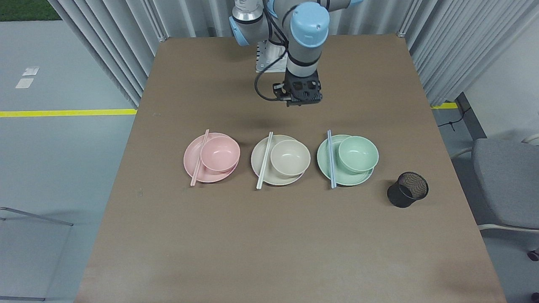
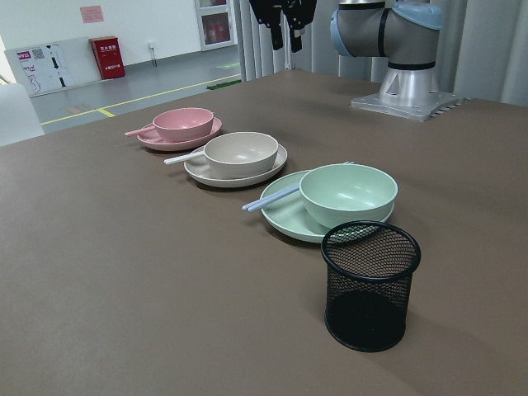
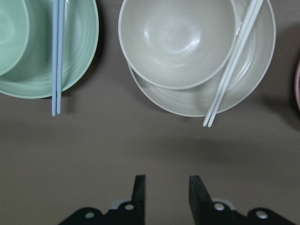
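My gripper hangs open and empty above the table, behind the row of place settings in the front view. A pink bowl [image 1: 220,153], cream bowl [image 1: 290,157] and green bowl [image 1: 358,153] each sit on a matching plate. Pink chopsticks [image 1: 199,159], white chopsticks [image 1: 265,160] and blue chopsticks [image 1: 331,159] lie across those plates, left of each bowl in the front view. A black mesh cup [image 1: 407,190] stands right of the green setting. In the wrist view, the cream and green settings lie just beyond the fingertips.
The brown table [image 1: 283,242] is clear in front of the settings and around the arm's path. The robot base [image 2: 410,103] stands at the back. A grey chair [image 1: 508,182] is beside the table's right edge.
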